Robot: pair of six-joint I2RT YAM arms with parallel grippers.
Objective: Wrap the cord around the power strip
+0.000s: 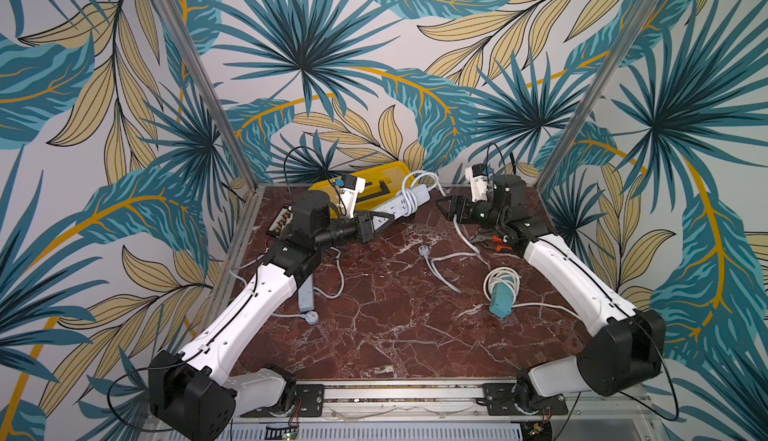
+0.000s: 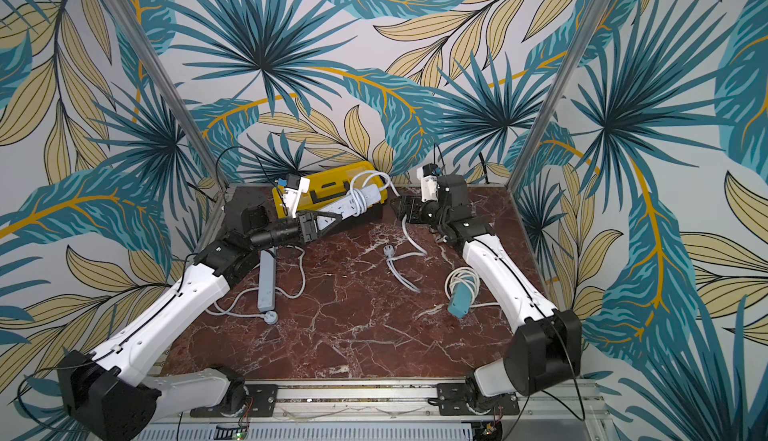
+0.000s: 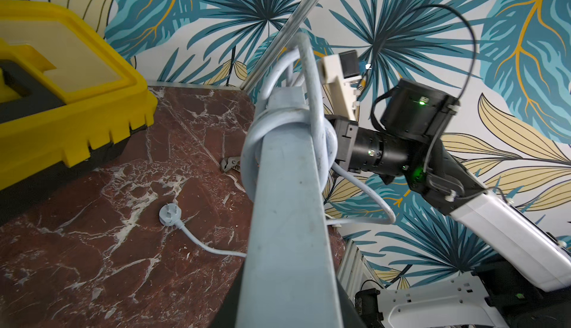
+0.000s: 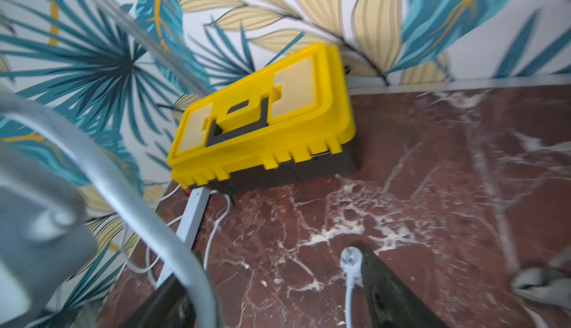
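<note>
My left gripper [image 1: 376,225] is shut on a light grey power strip [image 3: 288,220], raised and angled toward the back right. White cord [image 3: 324,143] loops around the strip's far end, then hangs down in a loop toward the table. My right gripper [image 1: 448,205] is just right of that end, beside the hanging cord [image 2: 404,233]; I cannot tell if it holds any. In the right wrist view a cord runs blurred across the left foreground. A grey plug [image 3: 170,213] lies on the table below.
A yellow toolbox [image 4: 261,125] stands at the back. A second strip [image 2: 266,281] with cord lies at left, a teal strip [image 1: 501,301] with coiled cord at front right, orange-handled pliers [image 1: 500,242] behind it. The front middle is clear.
</note>
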